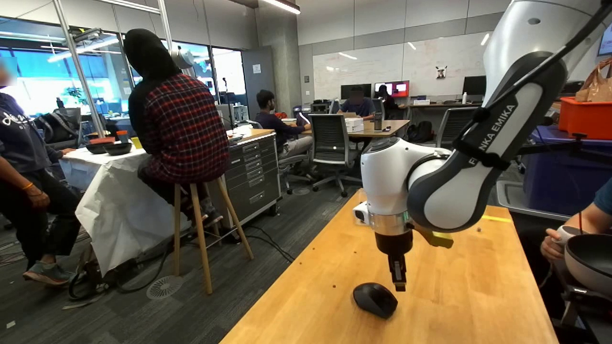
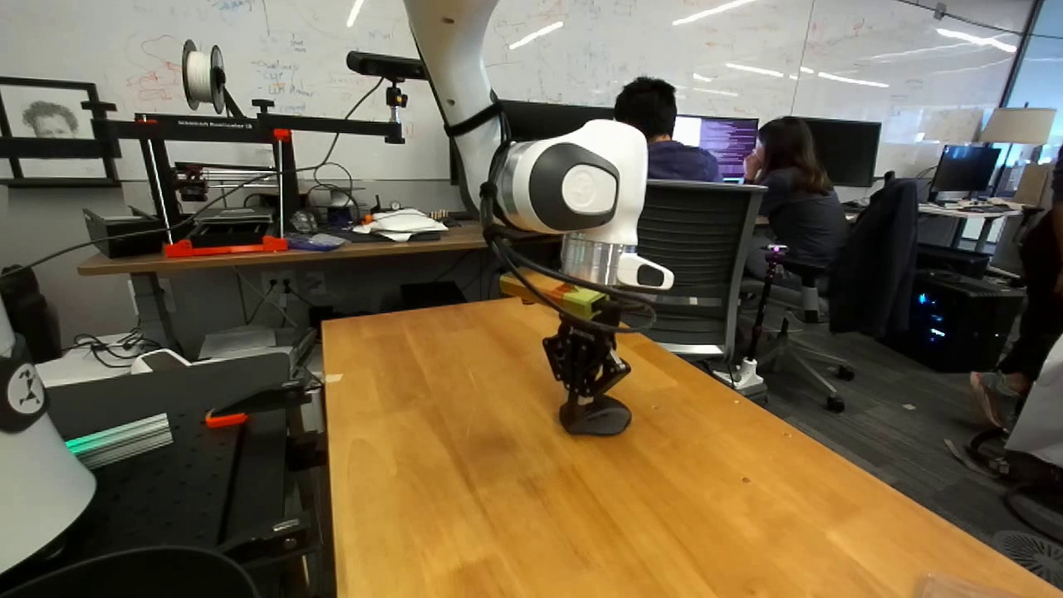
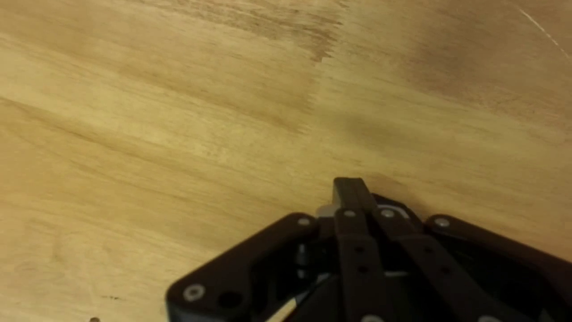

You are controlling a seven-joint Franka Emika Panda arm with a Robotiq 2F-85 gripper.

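Observation:
A black computer mouse (image 1: 375,300) lies flat on the wooden table (image 1: 459,275). In exterior view 2 the mouse (image 2: 598,418) sits just under the fingers. My gripper (image 1: 399,286) points down above the table beside the mouse, with its tips off the surface. The wrist view has the gripper with its fingers together and nothing visible between them. I cannot make out the mouse in that view; only bare wood shows ahead of the fingertips.
Most of the tabletop (image 2: 478,478) is clear. Right of the table in exterior view 1, a person holds a white device near a dark bowl (image 1: 594,255). An office chair (image 2: 693,259) stands close to the table's far edge.

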